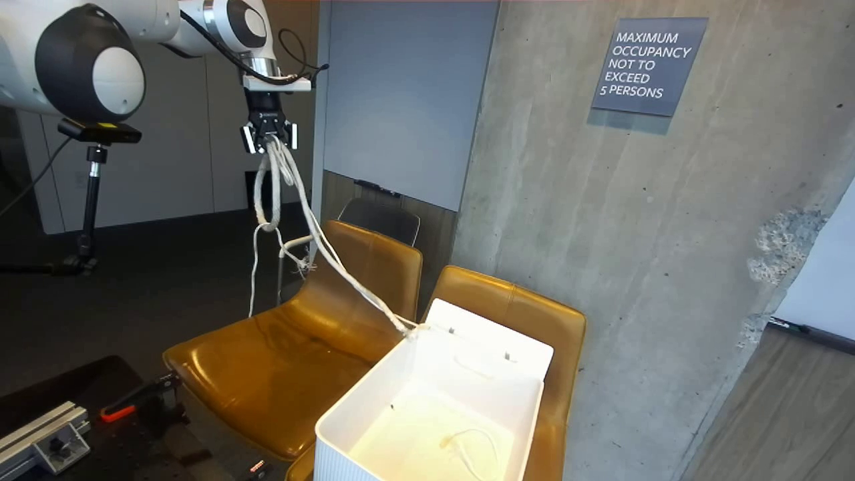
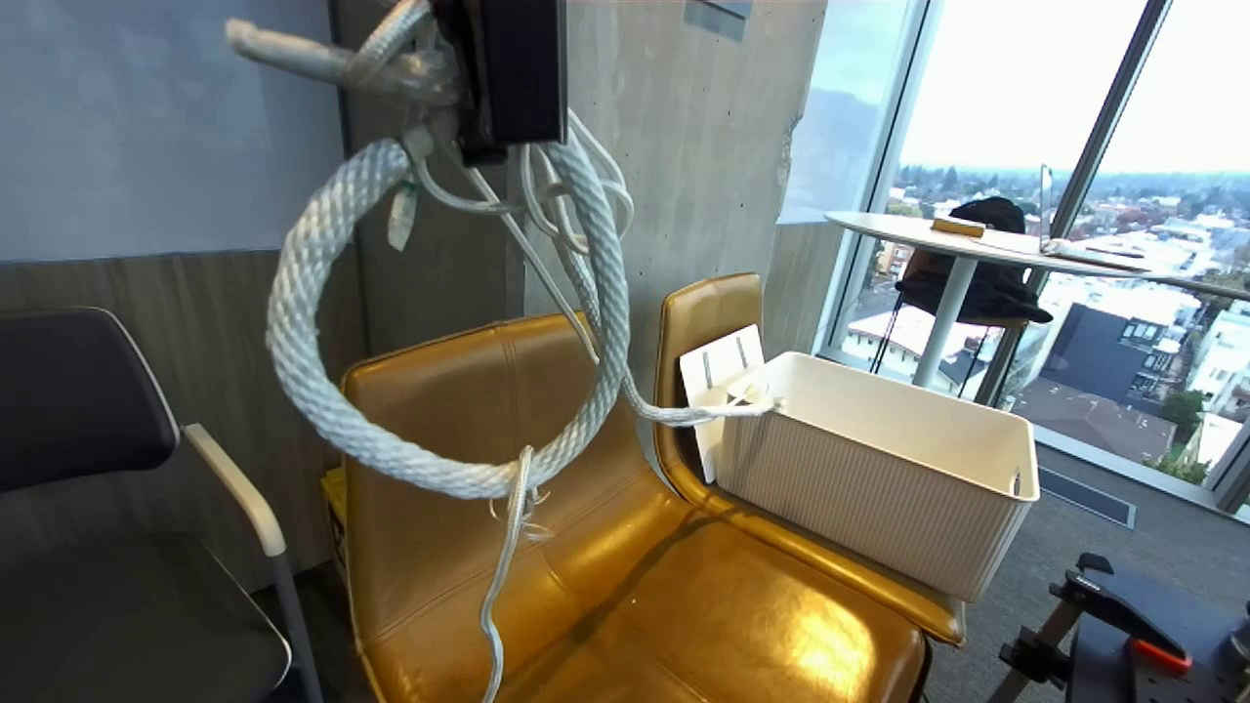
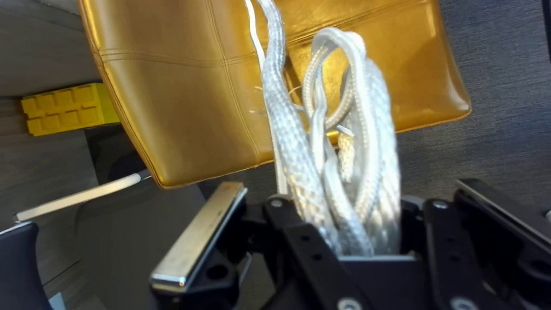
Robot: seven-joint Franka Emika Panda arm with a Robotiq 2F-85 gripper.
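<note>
My gripper point(image 1: 270, 143) hangs high above the left chair, shut on a bundle of white braided rope point(image 1: 308, 210). Strands and loops spill from between its fingers. In exterior view 2 a thick rope loop point(image 2: 307, 369) dangles below the dark gripper end, a thinner tail under it. One stretch of rope slants down to the back left corner of the white bin point(image 2: 867, 480), its end at the rim. The wrist view shows the rope point(image 3: 294, 134) gathered at the fingers, covering much of where the fingers meet.
The bin stands on the right tan chair point(image 1: 513, 300); a short pale strand point(image 1: 473, 449) lies on its floor. The left tan chair point(image 1: 264, 353) has an empty seat. A dark chair point(image 2: 70, 398), a concrete wall point(image 1: 641, 240) and a camera stand point(image 1: 89, 192) are around.
</note>
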